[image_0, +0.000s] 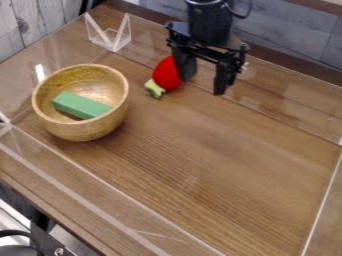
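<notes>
My black arm and gripper (201, 58) hang over the back middle of the wooden table. A red object (167, 72), with a small light-green part below it, lies just left of the gripper. A tan bowl (100, 128) at the left holds a green block (78, 108). The gripper's fingers are open.
A clear V-shaped stand (111, 35) stands at the back left. The front and right of the table (227, 180) are clear.
</notes>
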